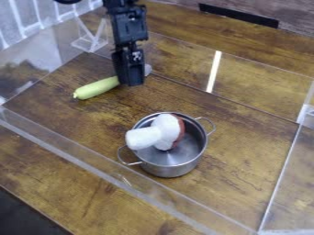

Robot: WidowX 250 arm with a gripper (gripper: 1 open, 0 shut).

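A pale green corn cob or similar long vegetable (95, 88) lies on the wooden surface at the left. My black gripper (130, 73) is low just to the right of it, near its right end, which it partly hides; the fingers are open as far as can be seen. A steel pot (175, 161) with two handles stands at the lower centre, holding a white object with a rounded head (151, 136) and something red behind it.
Clear plastic walls (280, 188) border the wooden work area (240, 138) on several sides. Bare wood lies to the right of the gripper and pot. A white strip (214, 72) is at the back.
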